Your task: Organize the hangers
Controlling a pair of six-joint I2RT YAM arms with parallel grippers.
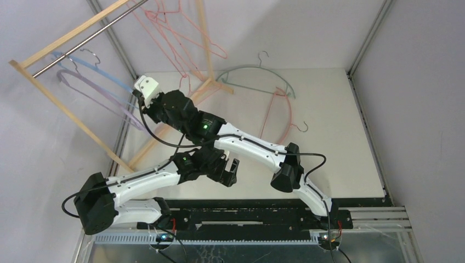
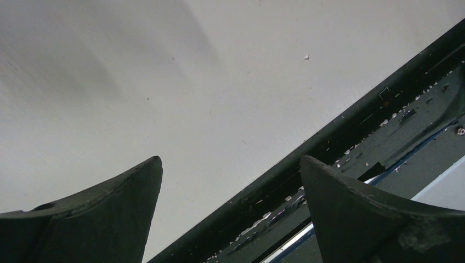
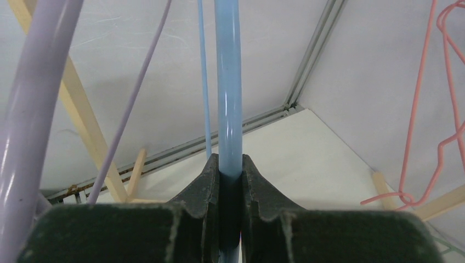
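Observation:
A blue hanger (image 1: 101,70) is at the rail's near-left end (image 1: 88,39), beside a purple hanger (image 1: 98,90). My right gripper is shut on the blue hanger, whose bar (image 3: 229,82) runs upright through the right wrist view, with the purple one close on the left. Pink hangers (image 1: 175,38) hang farther along the rail. A green hanger (image 1: 257,68) and a pink hanger (image 1: 288,120) lie on the table. My left gripper stands open and empty over the table's front edge.
The wooden rack (image 1: 52,101) fills the left side. The white table (image 1: 345,148) is clear at the right. My left arm lies just below the right one in the top view.

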